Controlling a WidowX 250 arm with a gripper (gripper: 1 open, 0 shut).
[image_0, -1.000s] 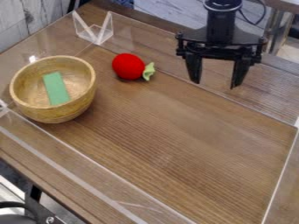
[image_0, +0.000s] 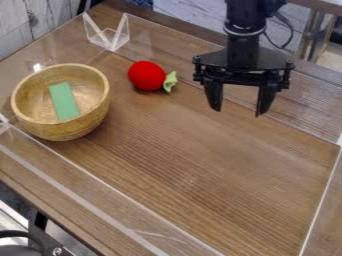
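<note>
My black gripper (image_0: 241, 100) hangs from the top over the back right of the wooden table, its two fingers pointing down and spread wide apart, with nothing visible between them. To its left lies a red round object (image_0: 147, 74) with a small green part. At the left sits a wooden bowl (image_0: 83, 122) holding a green block (image_0: 63, 104).
A clear plastic V-shaped stand (image_0: 107, 35) stands at the back left. The middle and front of the table (image_0: 201, 190) are clear. A black round object (image_0: 16, 243) shows at the bottom left corner.
The gripper has moved a little to the left and toward the front. The objects on the table look the same.
</note>
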